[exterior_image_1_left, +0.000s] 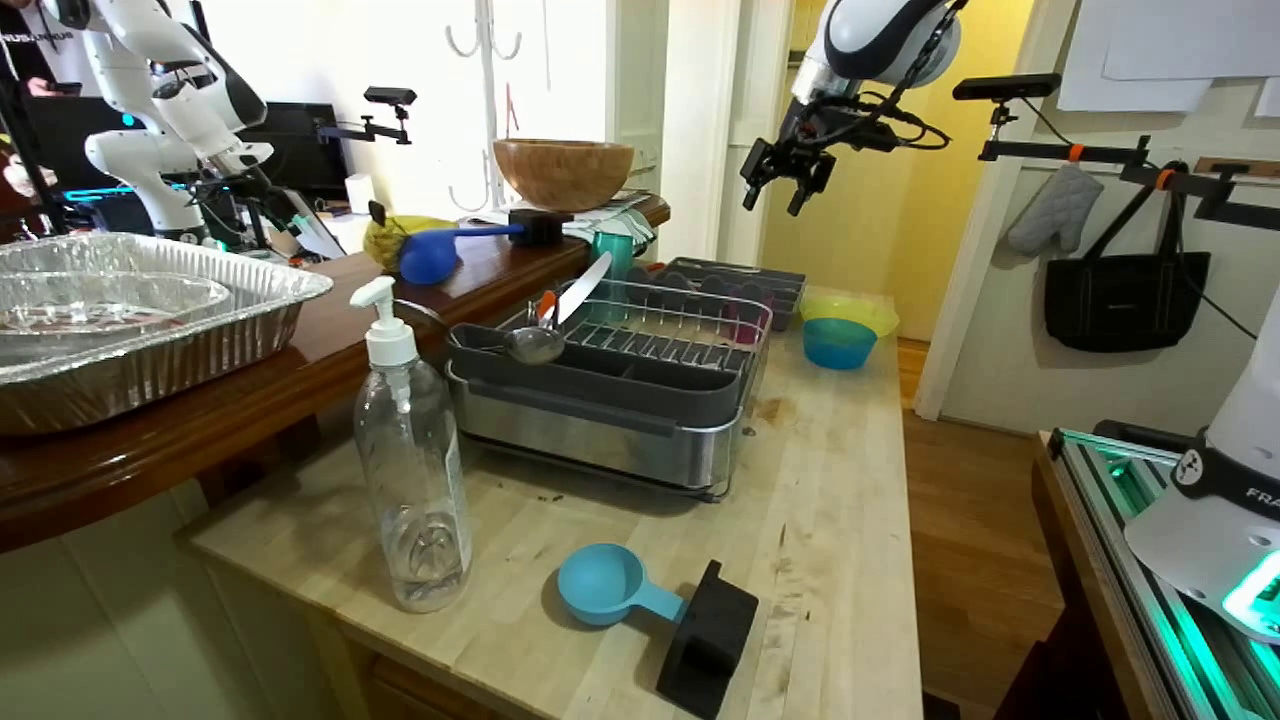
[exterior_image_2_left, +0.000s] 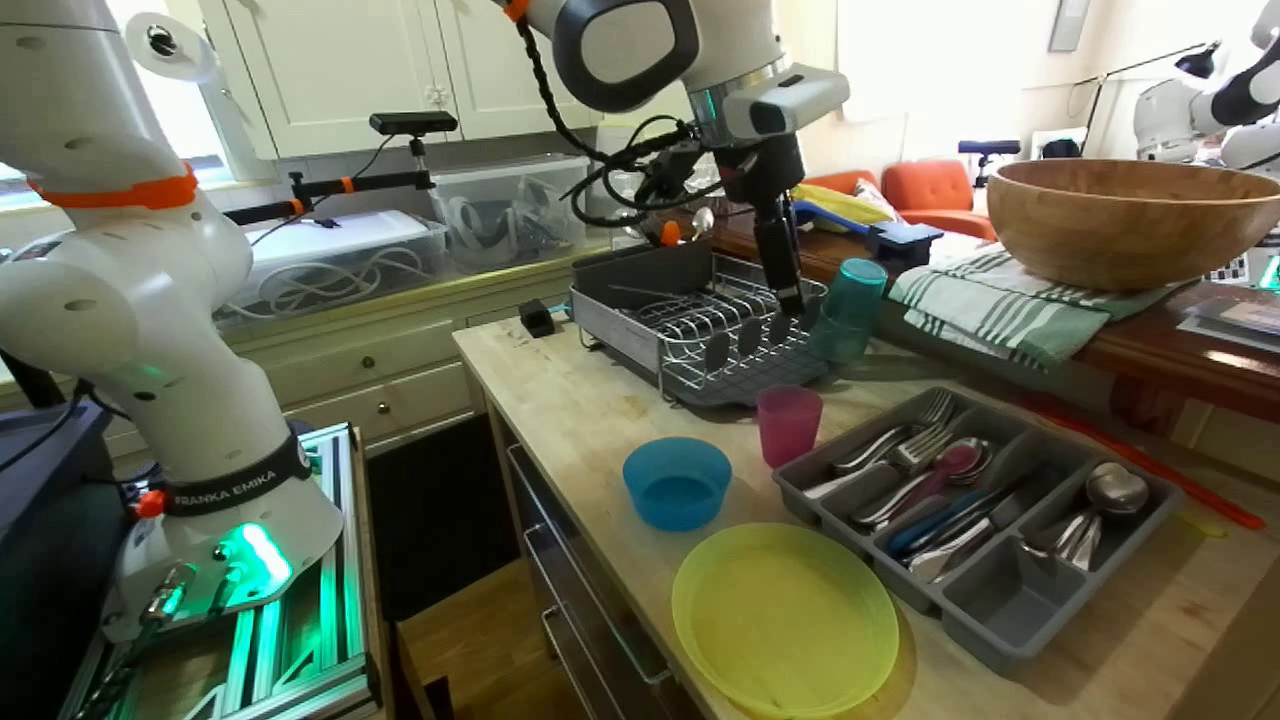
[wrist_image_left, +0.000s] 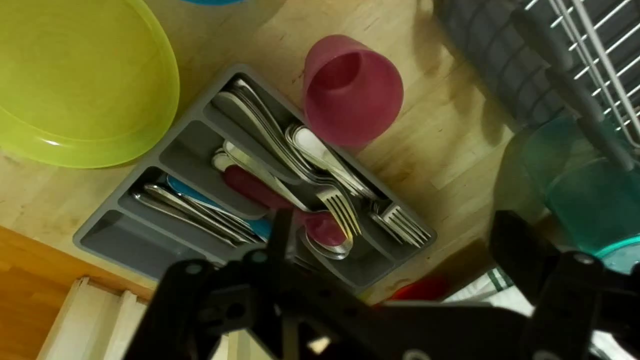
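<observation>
My gripper (exterior_image_1_left: 774, 204) hangs in the air above the far part of the counter, its fingers wide apart and nothing between them. From the wrist view, a grey cutlery tray (wrist_image_left: 99, 237) with forks, knives and spoons lies below, partly covered by the dark gripper body. Beside the tray stands a pink cup (wrist_image_left: 372, 99). A teal cup (wrist_image_left: 591, 198) sits by the dish rack, near one finger (wrist_image_left: 519, 252). The yellow plate (exterior_image_2_left: 786, 624) and the blue bowl (exterior_image_2_left: 675, 506) rest on the counter near the tray.
The dish rack (exterior_image_2_left: 630, 330) holds a few utensils. A clear pump bottle (exterior_image_1_left: 414, 480) and a blue scoop (exterior_image_1_left: 602, 584) occupy the near counter end. On the raised wooden ledge are a wooden bowl (exterior_image_2_left: 1128, 228) and a striped towel (exterior_image_2_left: 1020, 314). The counter strip right of the rack is free.
</observation>
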